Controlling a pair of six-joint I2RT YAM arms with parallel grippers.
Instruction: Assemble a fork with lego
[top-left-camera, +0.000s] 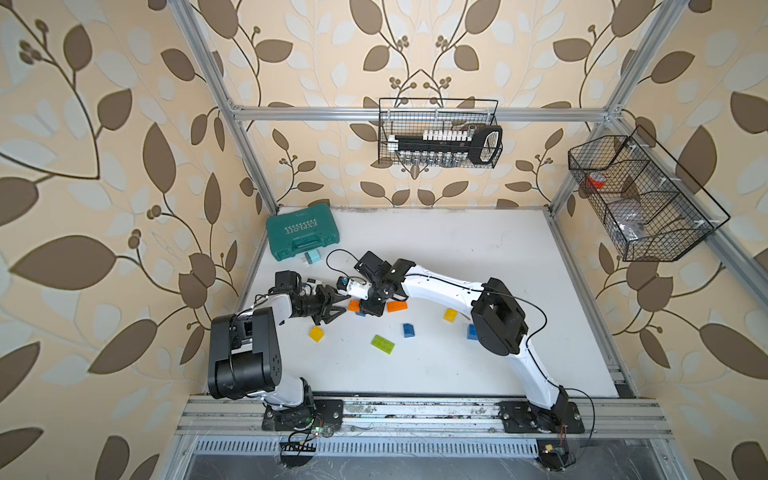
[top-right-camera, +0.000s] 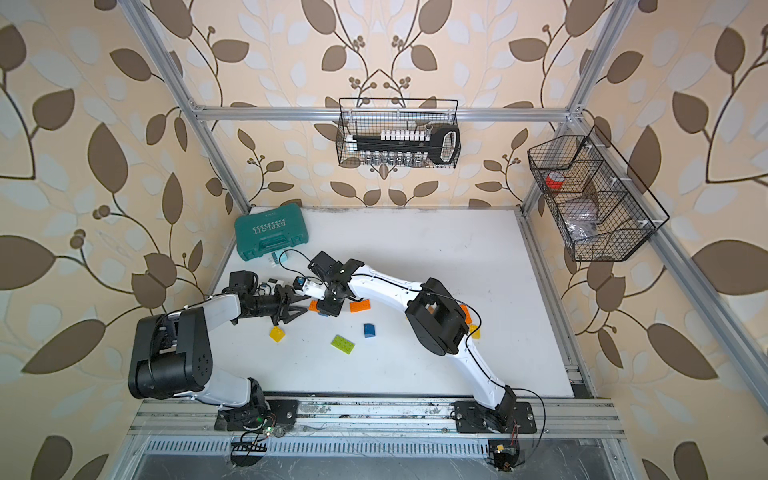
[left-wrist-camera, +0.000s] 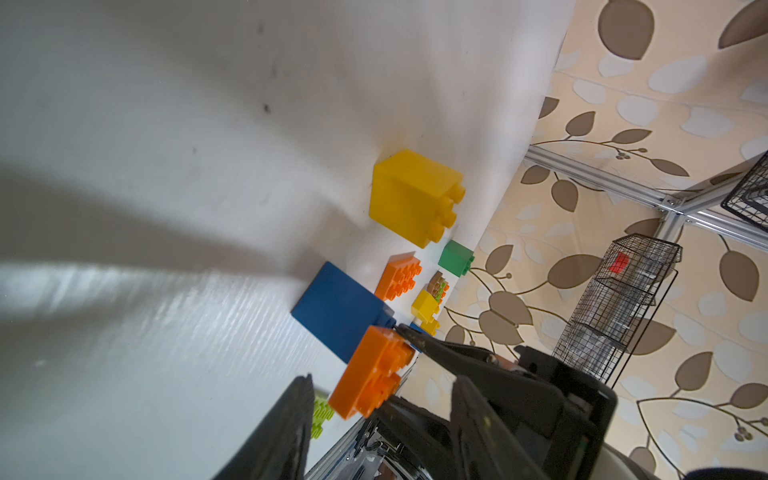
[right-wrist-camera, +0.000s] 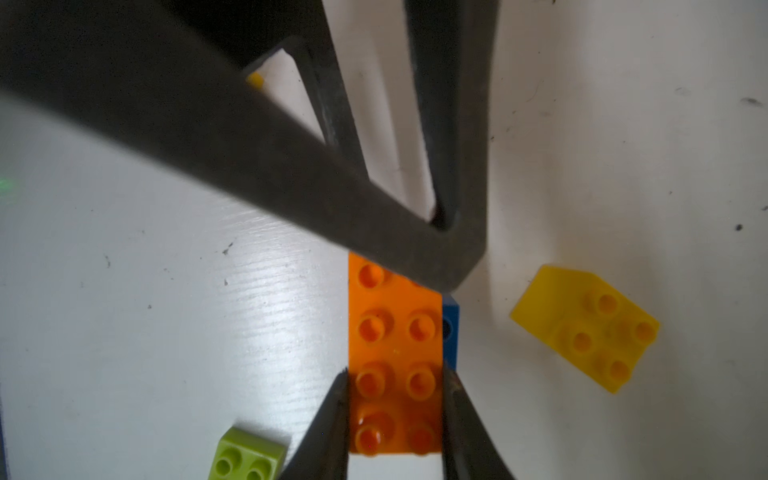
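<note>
An orange brick (right-wrist-camera: 396, 336) is pinched at one end between the fingers of my right gripper. Its studs face up in the right wrist view. A blue brick (left-wrist-camera: 340, 310) shows beneath or behind it; whether the two are joined, I cannot tell. My left gripper stands open at the orange brick's free end, its fingers apart. In the right wrist view a dark left finger (right-wrist-camera: 456, 260) overlaps that end; contact is unclear. Both grippers meet at the table's left part in the top left view.
Loose bricks lie around: yellow (top-left-camera: 317, 333), light green (top-left-camera: 383, 344), blue (top-left-camera: 409, 329), orange (top-left-camera: 397, 305) and another yellow (top-left-camera: 450, 315). A green case (top-left-camera: 303, 232) stands at the back left. The back right of the table is clear.
</note>
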